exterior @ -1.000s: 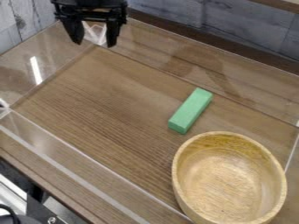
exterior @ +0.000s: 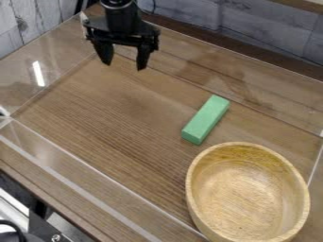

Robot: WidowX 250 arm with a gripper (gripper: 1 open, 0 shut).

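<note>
My gripper (exterior: 123, 59) hangs at the top centre-left of the camera view, over the back part of the wooden table (exterior: 101, 123), open, its two dark fingers spread apart. A green rectangular block (exterior: 205, 120) lies on the table right of centre, well forward of the gripper. A large beige round bowl (exterior: 246, 194) sits at the front right.
The middle of the table is clear, and a see-through plastic stand is at the back left, mostly hidden behind the gripper. Grey edges border the table at the back and left. The back right is bare wood.
My gripper has moved right from the back left. The green block and the bowl have not moved.
</note>
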